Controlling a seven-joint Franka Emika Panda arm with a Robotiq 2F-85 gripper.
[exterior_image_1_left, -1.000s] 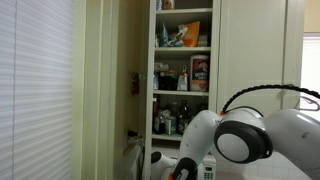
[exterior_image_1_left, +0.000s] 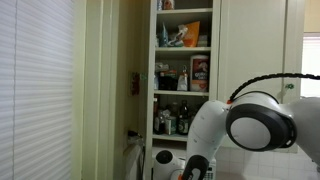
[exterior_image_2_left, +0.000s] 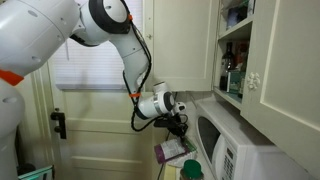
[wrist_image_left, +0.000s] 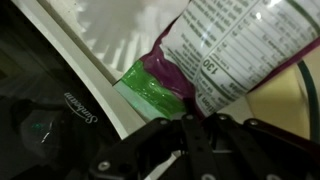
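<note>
A printed bag with a white label and purple and green parts (wrist_image_left: 230, 50) fills much of the wrist view. My gripper is shut on its edge, which is pinched between the dark fingers. In exterior view 2 the bag (exterior_image_2_left: 174, 150) hangs just below the gripper (exterior_image_2_left: 178, 130), in front of the white microwave. Exterior view 1 shows the arm (exterior_image_1_left: 205, 125) low in front of the shelves, with the fingers and bag out of sight.
The microwave (exterior_image_2_left: 245, 140) stands close on the right, and its dark front with Sunbeam lettering (wrist_image_left: 82, 108) borders the wrist view. A green lid (exterior_image_2_left: 192, 169) is below. Open shelves (exterior_image_1_left: 182, 92) hold packets, bottles and jars above; a cabinet door (exterior_image_2_left: 285, 85) hangs open.
The arm has shifted to the right in exterior view 1, its forearm now covering more of the microwave. The shelf contents have not moved.
</note>
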